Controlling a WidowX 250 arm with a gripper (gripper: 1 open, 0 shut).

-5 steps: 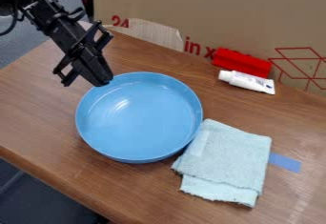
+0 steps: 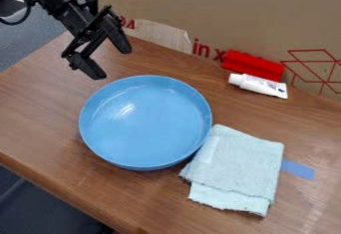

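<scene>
At the upper left, my black gripper hangs open above the wooden table, up and to the left of a blue round plate, with nothing visible between its fingers. The plate is empty. A folded pale blue cloth lies to the plate's right, near the front.
Along the cardboard backdrop at the back lie a red object and a white tube. A strip of blue tape is beside the cloth. The table's left part is clear; its front edge runs along the lower left.
My gripper has risen away from the plate and moved a little right. The plate, cloth and objects at the back have not moved.
</scene>
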